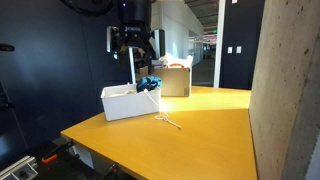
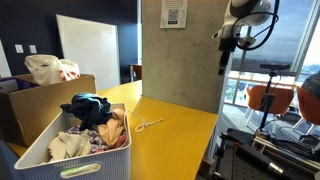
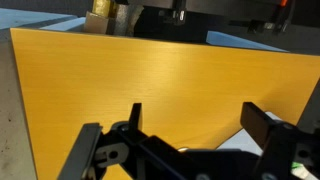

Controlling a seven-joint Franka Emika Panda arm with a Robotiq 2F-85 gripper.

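My gripper is open in the wrist view, its two dark fingers wide apart over bare yellow tabletop with nothing between them. In exterior view 2 the gripper (image 2: 222,62) hangs high at the right, well above the table and away from the basket. A white basket (image 2: 105,163) holds crumpled cloths: a dark blue one (image 2: 86,107), with beige and pinkish ones (image 2: 70,146) beside it. On the table beside the basket lies a thin white cord (image 2: 147,126), partly looped. Only a corner of the basket (image 3: 236,144) shows in the wrist view.
Behind the basket stands a brown cardboard box (image 2: 50,112) with a white plastic bag (image 2: 48,69) on top. A concrete wall (image 1: 285,90) borders one side of the yellow table (image 1: 215,125). Most of the tabletop near that wall is clear.
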